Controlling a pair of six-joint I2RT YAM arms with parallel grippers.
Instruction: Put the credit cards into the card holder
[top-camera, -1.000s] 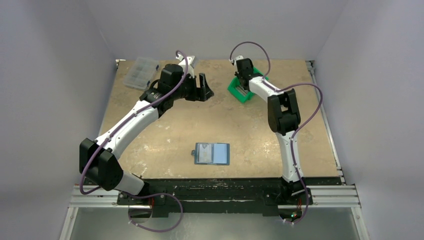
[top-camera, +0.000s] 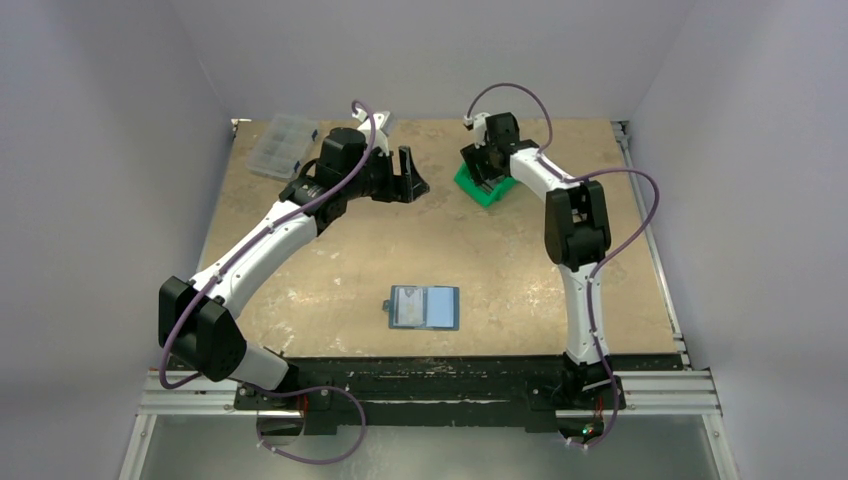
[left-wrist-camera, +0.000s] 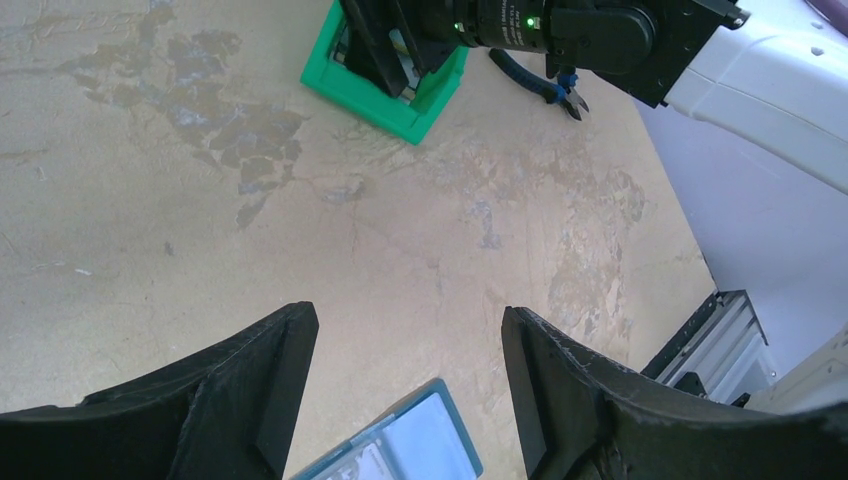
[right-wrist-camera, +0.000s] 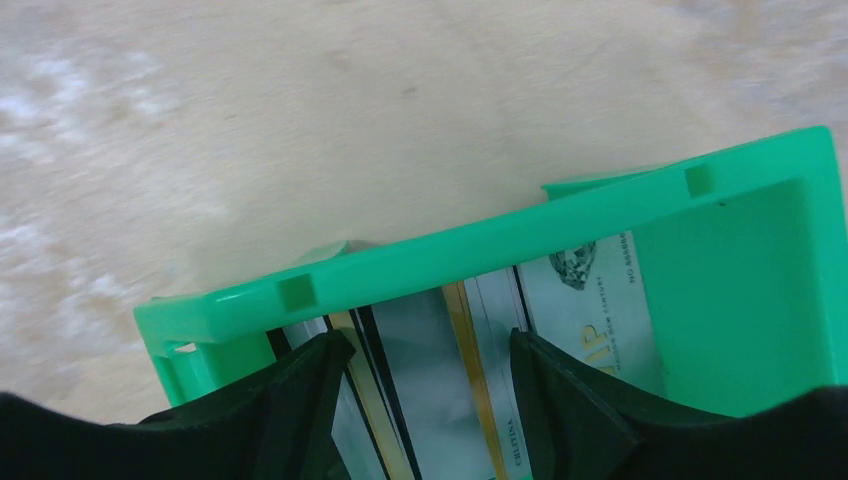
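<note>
The blue card holder (top-camera: 424, 307) lies open and flat near the front middle of the table, with a pale card visible in its left half. Several cards (right-wrist-camera: 430, 370) lie overlapping inside the green box (right-wrist-camera: 430, 245) at the back. Over that box, my right gripper points down with its fingers apart, and card edges show between and below the tips; none is visibly gripped. In the left wrist view the holder (left-wrist-camera: 430, 440) shows at the bottom. My left gripper is open and empty, held above bare table.
A clear plastic case (top-camera: 282, 147) sits at the back left. Dark blue pliers (left-wrist-camera: 545, 88) lie right of the green box. Bare table stretches between box and holder. Walls bound the left, right and back.
My left arm has stayed put.
</note>
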